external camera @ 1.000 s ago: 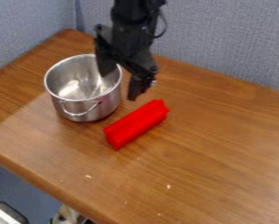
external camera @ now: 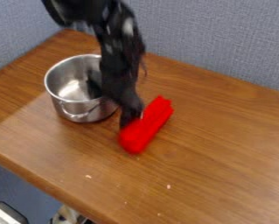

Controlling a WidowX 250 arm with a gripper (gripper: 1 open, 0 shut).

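Note:
My black gripper [external camera: 121, 103], blurred by motion, reaches down from the top, between a silver metal pot [external camera: 66, 87] and a red cylindrical object [external camera: 149, 128]. Its lower tip is at the upper-left part of the red object, which lies on the wooden table [external camera: 212, 166]. The pot stands at the left, partly behind the arm. The blur hides the state of the fingers and whether they touch the red object.
The right half of the table is clear. A grey wall runs along the back. The table's edge is at the lower left, with some dark hardware beyond it.
My gripper has moved down from above the pot's right side to the red object, which now sits slightly to the right of where it was.

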